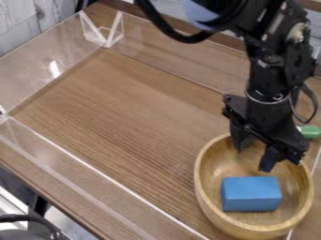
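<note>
My black gripper (261, 142) is lowered into the upper part of a round tan bowl (211, 176) at the lower right. Its fingertips are partly inside the bowl, behind a blue block (251, 192) resting in the bowl's front part. I cannot make out what, if anything, is between the fingers; they are dark and overlap one another.
A small green object (310, 133) lies at the right edge, behind the bowl. The wooden table (100, 112) is clear on the left and middle, with clear plastic edging along its left side and white brackets at the back left.
</note>
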